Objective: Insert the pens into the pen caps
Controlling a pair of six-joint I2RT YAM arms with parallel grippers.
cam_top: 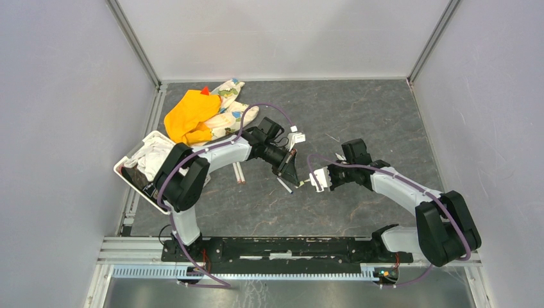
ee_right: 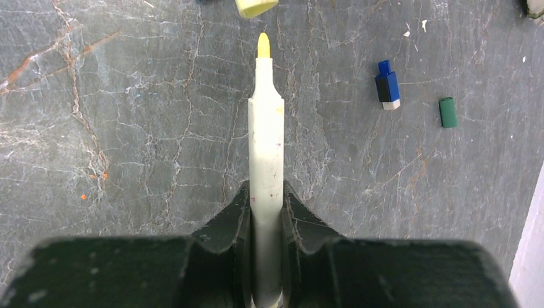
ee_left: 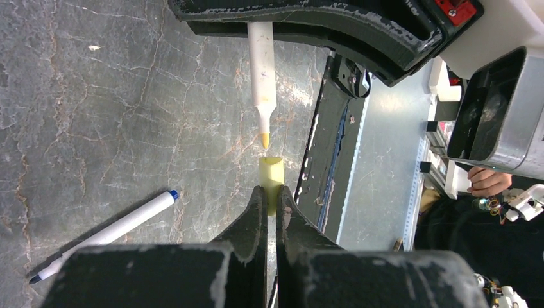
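Note:
My left gripper is shut on a pale yellow cap (ee_left: 271, 170), its opening facing the pen. My right gripper is shut on a white pen (ee_right: 265, 141) with a yellow tip (ee_right: 263, 45). The tip is just short of the cap's mouth, apart from it, in both wrist views. The two grippers face each other low over the middle of the table in the top view. A white pen with blue ends (ee_left: 122, 224) lies beside them.
A blue cap (ee_right: 388, 86) and a green cap (ee_right: 447, 112) lie on the table. More pens (cam_top: 238, 172), cloths (cam_top: 192, 115) and a white basket (cam_top: 120, 168) are at the left. The back right is clear.

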